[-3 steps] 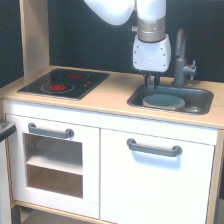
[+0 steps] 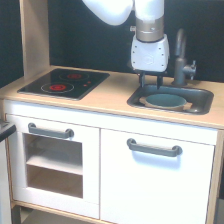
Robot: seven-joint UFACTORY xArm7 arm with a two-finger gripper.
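Note:
A blue-green round dish lies in the dark sink, its near side close to the sink's front edge. My gripper hangs over the sink's left back part, just above the dish's left side. Its fingers point down and stand apart, so it looks open, with nothing visible between them. The picture is too small to tell whether a fingertip touches the dish.
Behind the sink a dark faucet rises to the right of my hand. A black stovetop with red rings occupies the left of the wooden counter. Below are an oven door and a white cabinet door, both with dark handles.
My hand has shifted slightly left, and its fingers have spread from close together to apart. The dish sits in about the same place, but its small handles now show at the left and right.

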